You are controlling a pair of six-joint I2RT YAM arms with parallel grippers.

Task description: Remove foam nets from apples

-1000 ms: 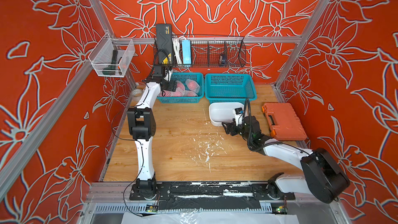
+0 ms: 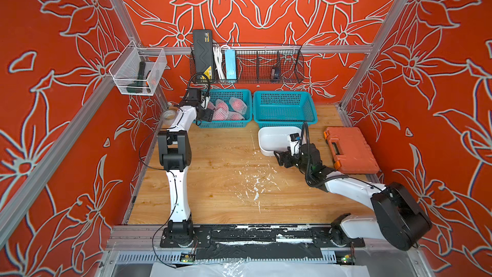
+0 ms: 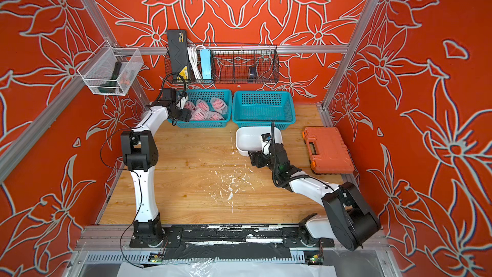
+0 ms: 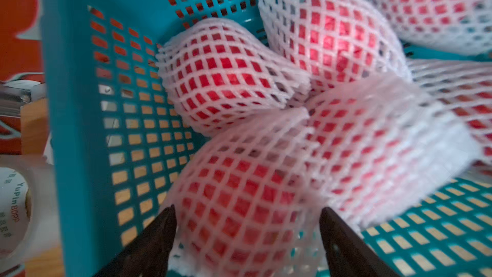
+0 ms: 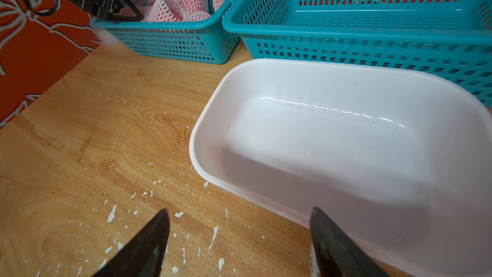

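Several red apples in white foam nets lie in the left teal basket [image 2: 225, 125]. In the left wrist view, the nearest netted apple [image 4: 241, 210] sits between the parted fingers of my left gripper. Whether the fingertips touch its net cannot be made out. Against it rest a second netted apple [image 4: 220, 77] and a third netted apple [image 4: 379, 143]. My right gripper is open and empty, by the near left edge of the white tub [image 5: 317, 123], which is empty.
To the right of the apples' basket stands an empty teal basket [image 2: 284, 122]. An orange case [image 2: 351, 148] lies at the right, and a tape roll [image 4: 15, 205] is beside the left basket's outer wall. The middle of the wooden table [image 2: 220, 174] is free apart from white scuffs.
My left gripper has shifted within the apples' basket, lower and slightly toward the table's front left. The right arm has stayed in place.
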